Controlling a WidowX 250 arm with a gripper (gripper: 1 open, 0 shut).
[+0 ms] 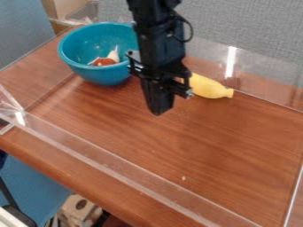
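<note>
The black gripper (pixel 159 93) hangs above the middle of the wooden table, pointing down, with no object visible between its fingers; it looks shut. A yellow banana (pixel 211 89) lies behind it to the right, partly hidden by the arm. A teal bowl (pixel 81 55) at the back left holds a small reddish item and a white one, and the arm covers part of its right side.
The wooden table (pixel 178 164) has wide free room at the front and right. Clear panels edge it at the back and front. A blue surface and some hardware show below the table at the lower left.
</note>
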